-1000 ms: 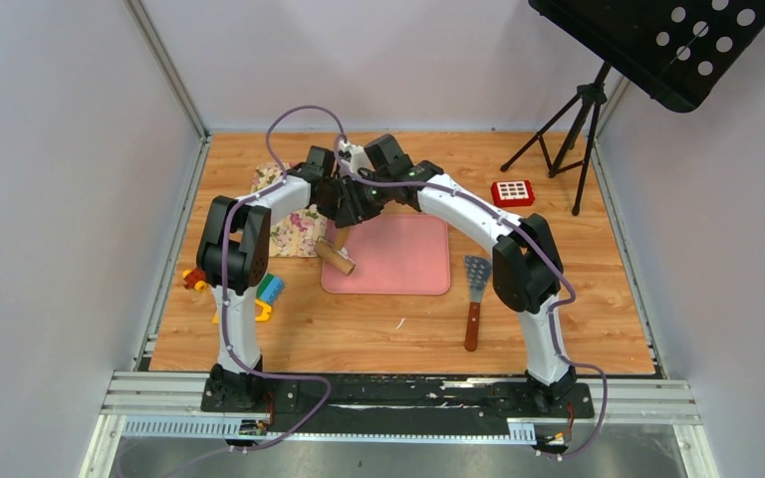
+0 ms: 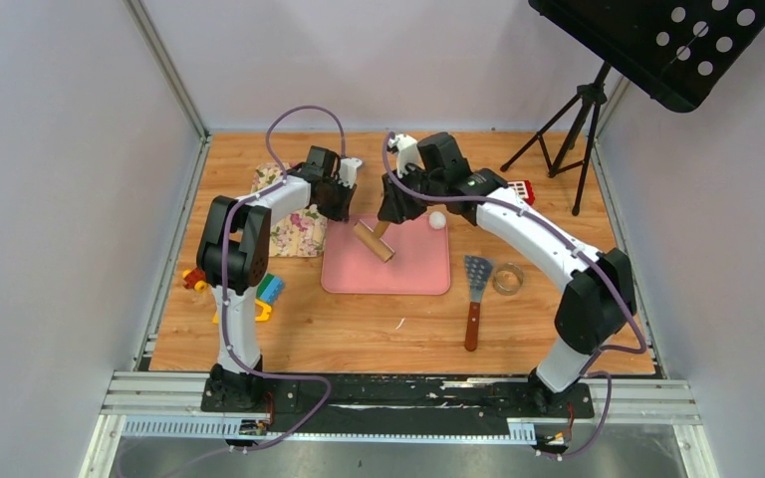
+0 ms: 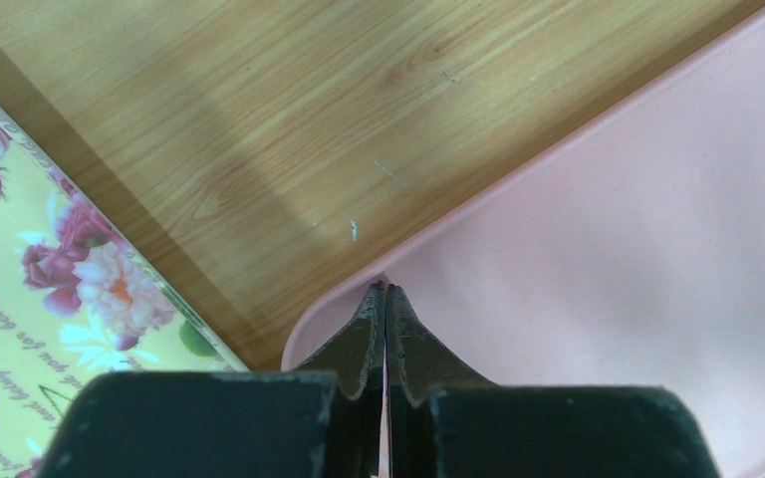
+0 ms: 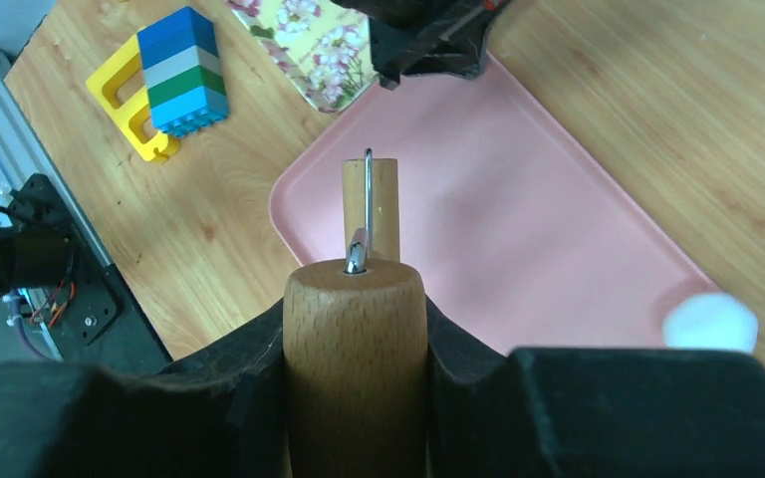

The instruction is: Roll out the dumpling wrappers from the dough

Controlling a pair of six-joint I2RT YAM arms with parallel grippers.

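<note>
The pink tray [image 2: 413, 269] lies mid-table. My right gripper is shut on the wooden handle of the rolling pin [image 2: 373, 242], which is over the tray. A white dough ball [image 2: 437, 220] rests at the tray's upper right, also seen as a white round [image 4: 709, 321] in the right wrist view. My left gripper is shut, nothing visible between its fingers, at the tray's upper left corner.
A floral board [image 2: 297, 236] lies left of the tray, toy blocks [image 2: 270, 290] below it. A spatula [image 2: 473, 319] and glass bowl [image 2: 508, 279] are right of the tray. A music stand occupies the back right.
My right gripper has moved right, away from the left gripper, carrying the rolling pin, uncovering the dough ball's side of the tray. The left arm stays still.
</note>
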